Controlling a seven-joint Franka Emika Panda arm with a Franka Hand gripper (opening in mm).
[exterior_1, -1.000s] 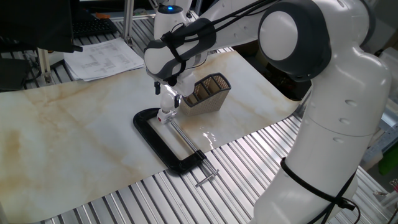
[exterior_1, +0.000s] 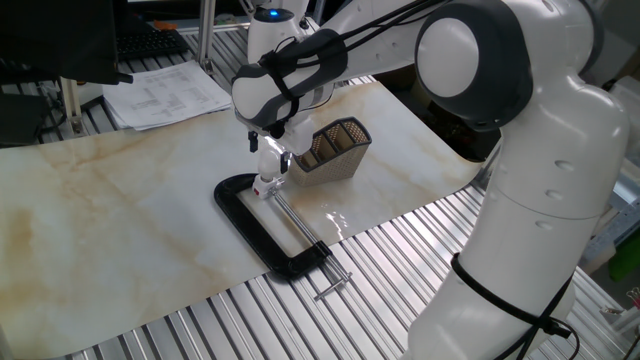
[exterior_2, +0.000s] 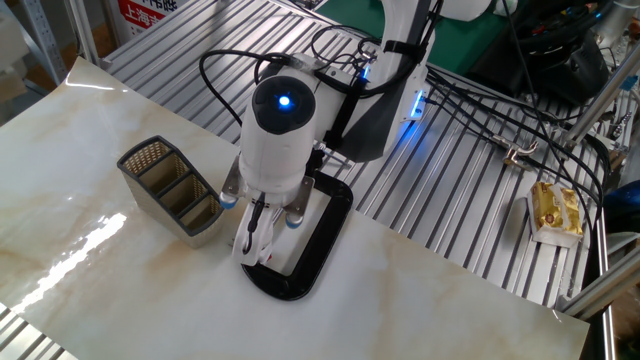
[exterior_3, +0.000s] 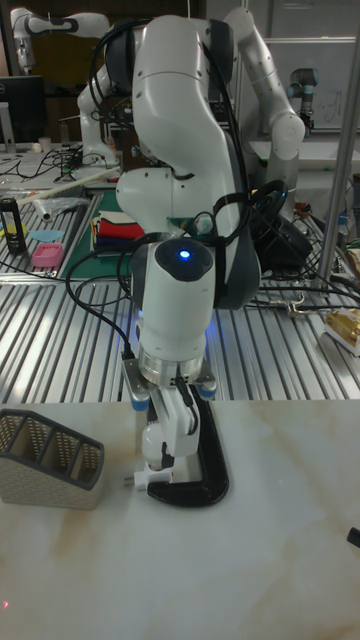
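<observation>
A large black C-clamp (exterior_1: 240, 222) with a silver screw rod lies flat, its closed corner on the marbled sheet and its T-handle over the slatted table. My gripper (exterior_1: 265, 186) points down at the clamp's far end, close to the tip of the screw. In the third exterior view, the gripper (exterior_3: 160, 465) reaches down beside the clamp's black frame (exterior_3: 214, 469), near a small pale part lying at the frame's end. From above, the gripper (exterior_2: 254, 256) hides its own fingertips, so whether it is open or shut does not show.
A beige organizer (exterior_1: 335, 158) with several compartments stands close beside the gripper. White papers (exterior_1: 165, 95) lie at the table's far side. A gold-and-white box (exterior_2: 553, 214) rests on the slats at the right. The marbled sheet (exterior_1: 110, 230) is otherwise mostly bare.
</observation>
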